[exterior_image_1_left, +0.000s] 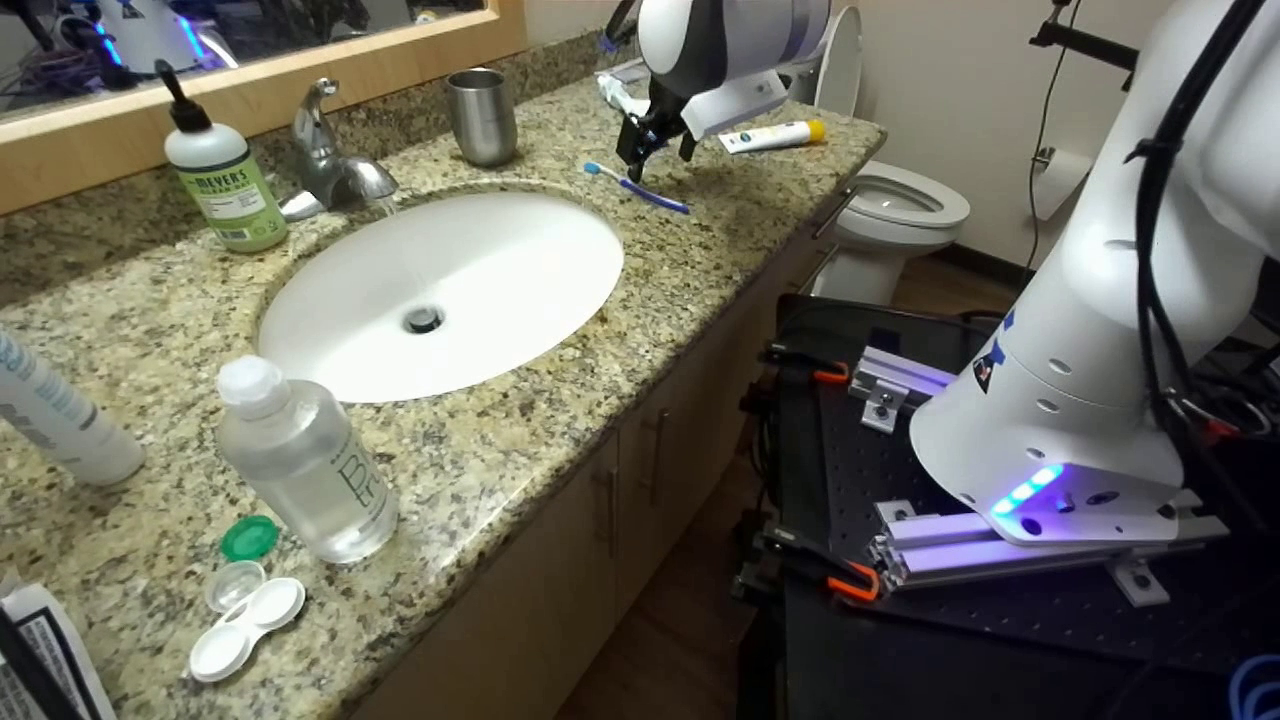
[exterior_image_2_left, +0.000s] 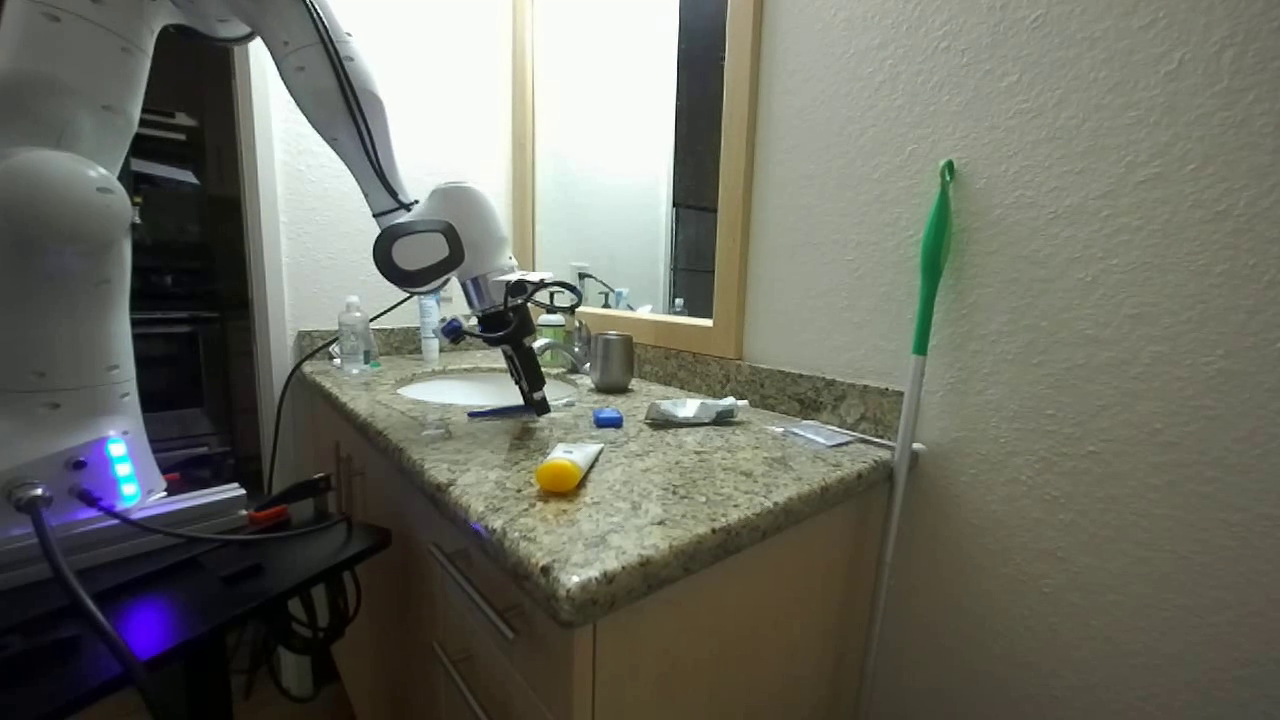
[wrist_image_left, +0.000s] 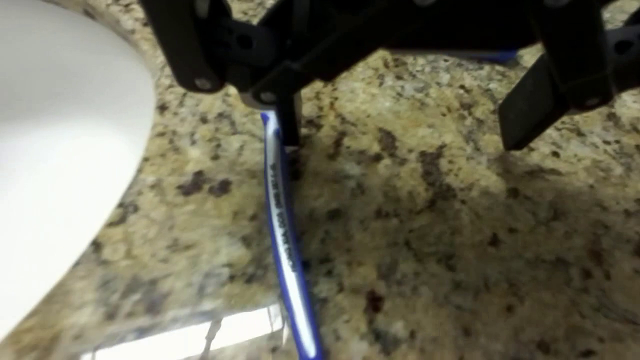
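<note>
A blue-and-white toothbrush (exterior_image_1_left: 657, 198) lies on the counter just past the sink's rim, its light-blue head toward the back. My gripper (exterior_image_1_left: 661, 161) is low over the counter beside it, open with nothing between its fingers. In the wrist view the gripper has its left finger right at the upper end of the toothbrush handle (wrist_image_left: 283, 228), and bare granite shows between the fingers. That finger and linkage hide the brush head there. Whether the finger touches the brush, I cannot tell. Exterior view 2 shows the blue handle (exterior_image_2_left: 494, 412) beside the fingertips.
The white sink (exterior_image_1_left: 360, 288) lies left of the brush. Close by are a blue case (exterior_image_2_left: 608, 418), a yellow-capped tube (exterior_image_2_left: 566, 468), a crumpled silver tube (exterior_image_2_left: 693, 412) and a steel cup (exterior_image_1_left: 482, 118). Bottles stand on the sink's far side. Granite toward the front corner is clear.
</note>
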